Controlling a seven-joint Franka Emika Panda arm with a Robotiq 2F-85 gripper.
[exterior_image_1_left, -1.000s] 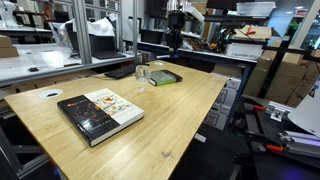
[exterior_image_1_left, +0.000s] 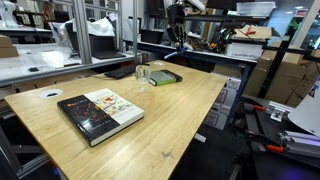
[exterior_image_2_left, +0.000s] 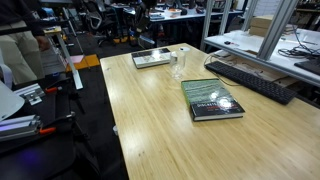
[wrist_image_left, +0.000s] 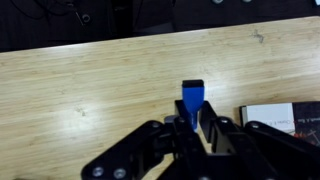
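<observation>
A small blue object with a black end (wrist_image_left: 193, 94) stands up between the black fingers of my gripper in the wrist view; the fingers are shut on it. Bare wooden table lies below in that view. In exterior view 1 the gripper (exterior_image_1_left: 181, 44) is above the far end of the table, small and dark, so its fingers are hard to make out.
On the wooden table (exterior_image_1_left: 185, 110) lie a black and white colorful book (exterior_image_1_left: 116, 106) and a green-covered book (exterior_image_1_left: 160, 77). A clear glass (exterior_image_2_left: 178, 66) stands near a black keyboard (exterior_image_2_left: 250, 82). The table's near side is clear.
The arm at the far end of the table has shifted slightly, its upper part now higher in exterior view 1. The books and glass have stayed put.
</observation>
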